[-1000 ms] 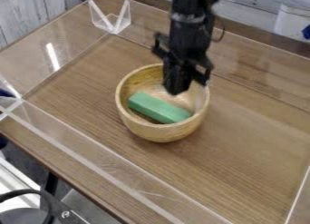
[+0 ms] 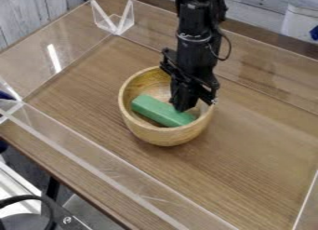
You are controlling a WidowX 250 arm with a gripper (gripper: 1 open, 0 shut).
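Note:
A round wooden bowl [image 2: 168, 133] sits mid-table with a green block [image 2: 161, 110] lying in its lower left. The black gripper [image 2: 184, 105] reaches down from the top into the bowl, its tip just behind the block's right end. Whether it is open or shut, and whether it touches the block, I cannot tell.
A clear V-shaped plastic piece [image 2: 113, 20] stands at the upper left. Black cables lie at the lower left corner. The wooden table [image 2: 248, 150] is clear to the right and left of the bowl.
The gripper has come down a little further into the bowl, nearer the green block.

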